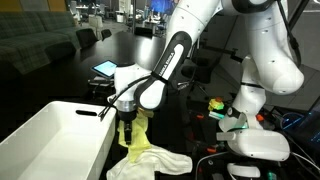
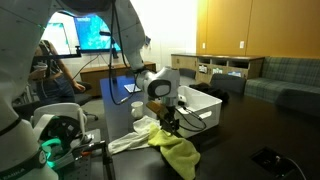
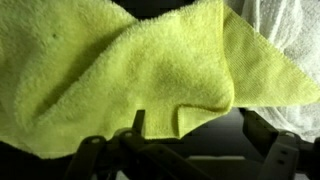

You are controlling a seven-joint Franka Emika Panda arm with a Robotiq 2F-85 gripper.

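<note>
A yellow cloth point(image 3: 160, 65) lies crumpled on the dark table, filling most of the wrist view. Beside it is a white cloth point(image 1: 158, 163), which the yellow one partly overlaps. My gripper is open above a folded edge of the yellow cloth, its fingers point(image 3: 137, 124) spread wide. Nothing shows held between them. In exterior view 1 the arm covers part of the yellow cloth point(image 1: 136, 148); from the other side, the yellow cloth point(image 2: 180, 154) stretches toward the front of the table.
A large white box point(image 1: 60, 145) stands close beside the arm. Just below the box's rim is a handle slot point(image 1: 88, 112). The same robot arm's base is on the right. The table point(image 2: 250, 140) right of the cloth in exterior view 2 is largely bare.
</note>
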